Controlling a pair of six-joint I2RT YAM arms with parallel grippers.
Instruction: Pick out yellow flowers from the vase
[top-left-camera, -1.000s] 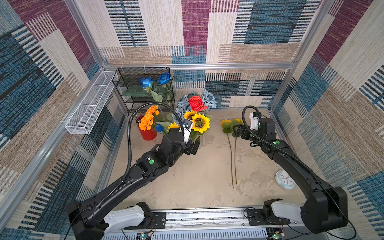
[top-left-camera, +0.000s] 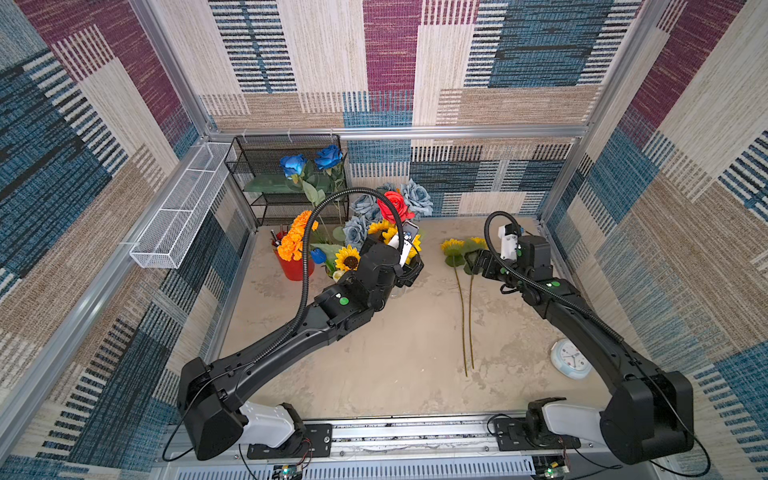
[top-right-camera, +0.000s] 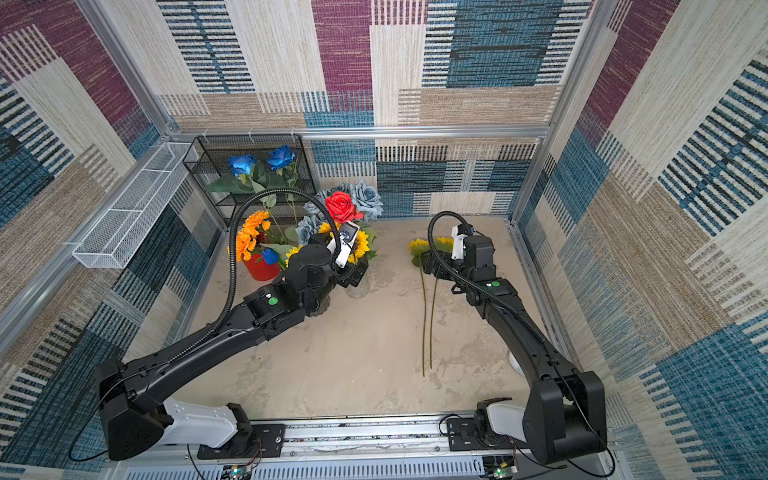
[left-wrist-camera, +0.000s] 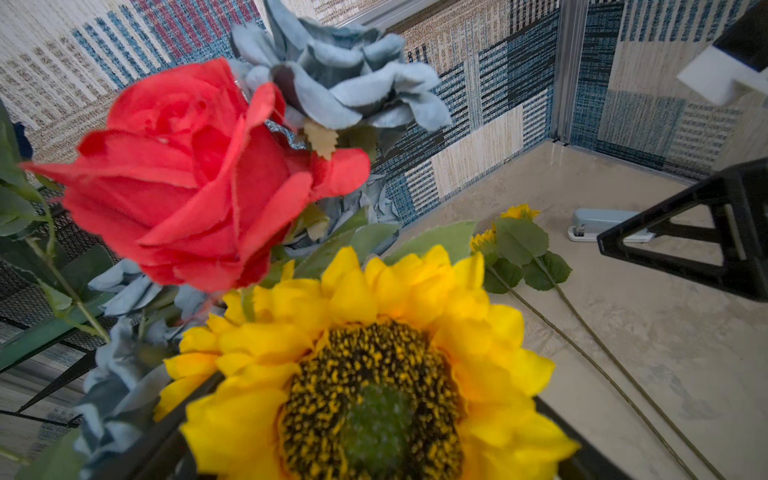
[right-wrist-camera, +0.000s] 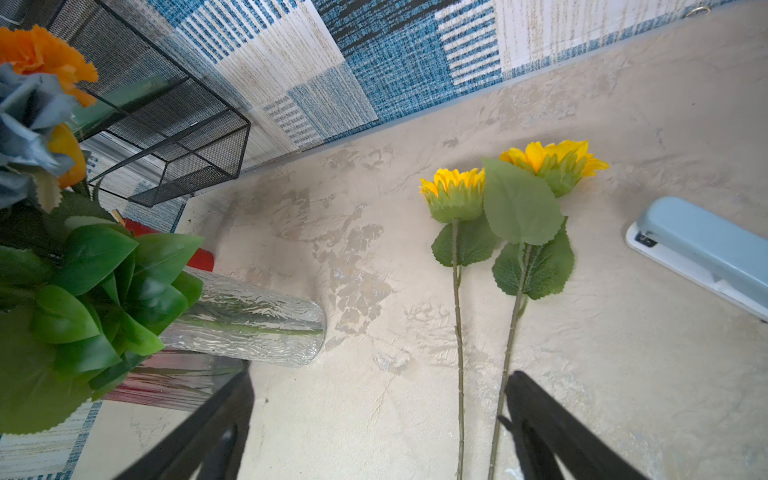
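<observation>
My left gripper (top-left-camera: 408, 268) is open at the flower bouquet, right at a sunflower (left-wrist-camera: 368, 360) whose large head fills the lower left wrist view; its fingers are mostly hidden behind the petals. A red rose (left-wrist-camera: 184, 184) and grey-blue roses (left-wrist-camera: 336, 80) surround it. A clear vase (right-wrist-camera: 248, 320) holds stems under the bouquet. Two yellow flowers (right-wrist-camera: 452, 192) lie loose on the table, stems toward the front, to the right of the vase. My right gripper is open above their stems, nothing between its fingers.
A red pot (top-left-camera: 292, 268) with orange flowers stands left of the bouquet, a black wire rack (right-wrist-camera: 192, 136) behind. A stapler (right-wrist-camera: 696, 256) lies right of the loose flowers, a clock (top-left-camera: 569, 358) at front right. The front centre of the table (top-left-camera: 384, 368) is clear.
My left gripper has moved up and to the right into the bouquet, now covering the large sunflower in the top left view. The right arm has barely moved.
</observation>
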